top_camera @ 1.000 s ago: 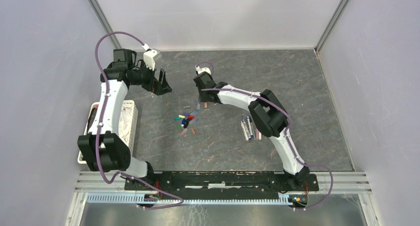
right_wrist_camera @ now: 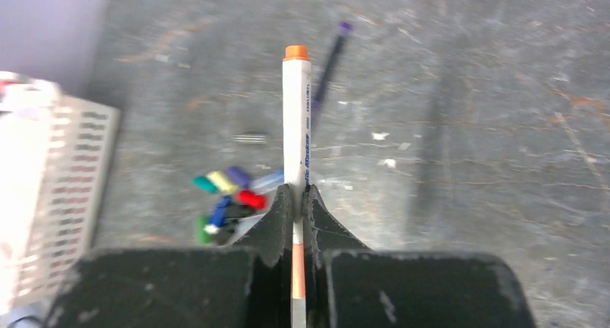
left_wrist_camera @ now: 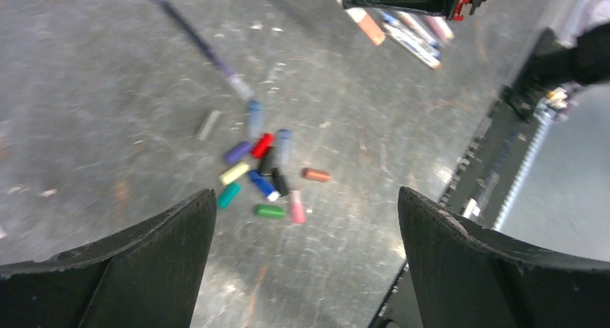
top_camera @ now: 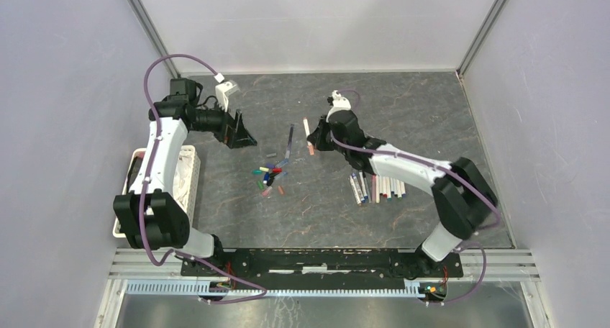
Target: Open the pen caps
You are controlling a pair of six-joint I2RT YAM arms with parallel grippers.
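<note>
An orange-and-white marker (top_camera: 307, 130) stands out from my right gripper (top_camera: 314, 137), whose shut fingers hold it; in the right wrist view the marker (right_wrist_camera: 296, 119) runs vertically between the fingertips. My left gripper (top_camera: 237, 132) is open and empty, left of a dark purple marker (top_camera: 290, 137) lying on the table. A pile of loose coloured caps (top_camera: 270, 175) lies at centre-left, seen also in the left wrist view. A row of markers (top_camera: 378, 188) lies right of centre, partly under the right arm.
A white basket (top_camera: 188, 180) stands at the left under the left arm. The grey table (top_camera: 431, 105) is clear at the back and front middle. Walls border the left, back and right.
My right gripper has moved right with the orange-and-white marker, and its arm has swung out to the right. The left arm has shifted slightly right and toward the front.
</note>
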